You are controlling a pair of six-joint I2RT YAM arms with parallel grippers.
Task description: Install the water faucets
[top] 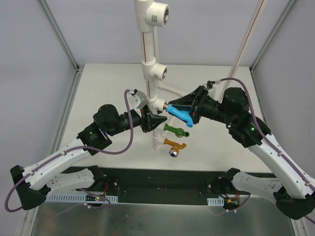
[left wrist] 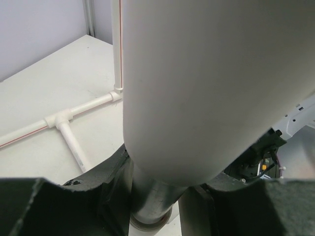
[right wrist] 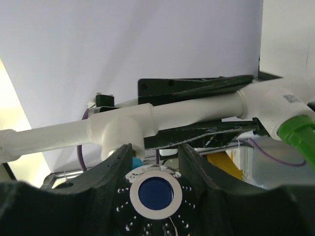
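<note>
A blue faucet (top: 181, 114) has its brass thread at the mouth of a tee on the white standing pipe (top: 149, 46); how deep the thread sits I cannot tell. My right gripper (top: 186, 104) is shut on this faucet's round shiny knob (right wrist: 155, 193), which shows between its fingers in the right wrist view. Just below the tee, my left gripper (top: 156, 119) is shut around the white pipe (left wrist: 152, 196). Below, a green faucet (top: 176, 131) and an orange faucet (top: 175, 143) sit on the same pipe, the orange one with a chrome knob (top: 173, 152).
Higher on the pipe, an upper socket (top: 165, 17) and a middle socket (top: 164, 73) face right, both empty. Thin white pipes run over the white board (top: 221, 142) behind. Both arms come close together at the pipe.
</note>
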